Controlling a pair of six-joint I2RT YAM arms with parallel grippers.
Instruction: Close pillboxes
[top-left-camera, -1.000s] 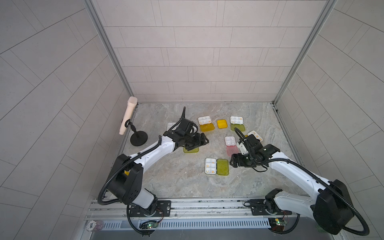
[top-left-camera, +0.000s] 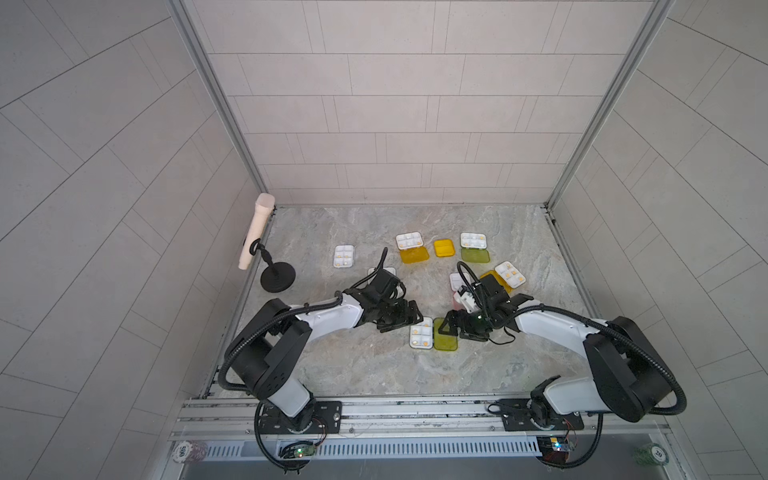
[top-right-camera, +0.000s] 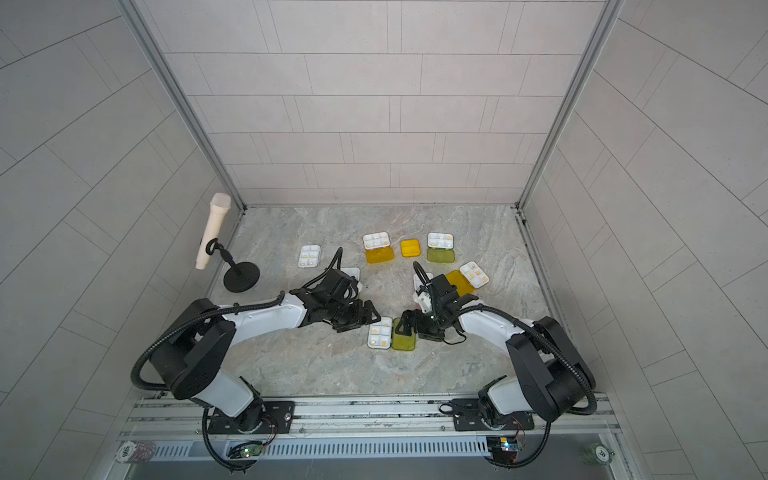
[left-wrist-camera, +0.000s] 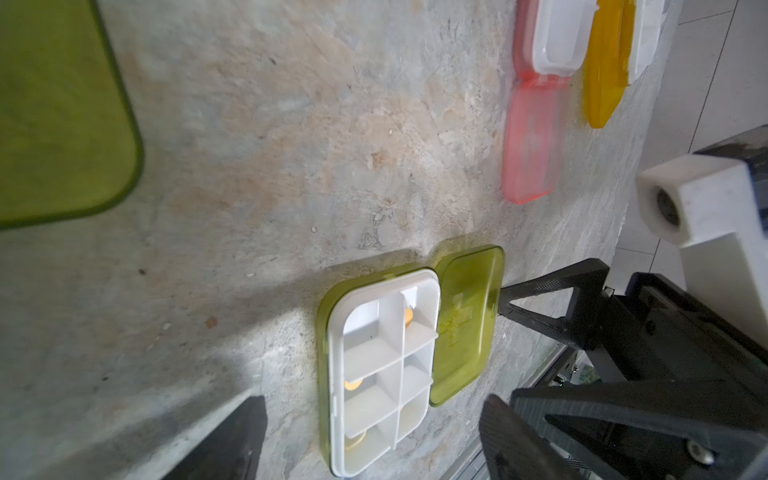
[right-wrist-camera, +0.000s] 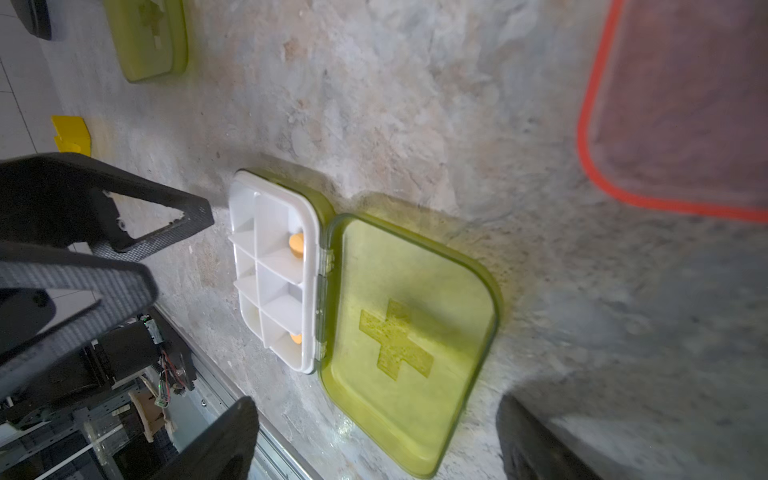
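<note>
An open pillbox with white compartments (top-left-camera: 421, 333), some holding orange pills, and its green lid (top-left-camera: 445, 339) flat to the right lies at the table's front middle. My left gripper is open over the compartment side, nothing held between its fingers. My right gripper is open over the lid's edge, holding nothing. A pink pillbox (left-wrist-camera: 534, 136) lies open behind the right gripper. Open pillboxes with yellow (top-left-camera: 414, 255) and green (top-left-camera: 474, 255) lids stand at the back, another yellow one (top-left-camera: 509, 274) at the right.
A small white pillbox (top-left-camera: 343, 256) and a yellow piece (top-left-camera: 444, 248) lie further back. A microphone on a black stand (top-left-camera: 277, 277) stands at the left. The front right corner of the table is clear.
Both arms have moved toward the front-middle green pillbox: the left forward and right, the right leftward over the lid.
</note>
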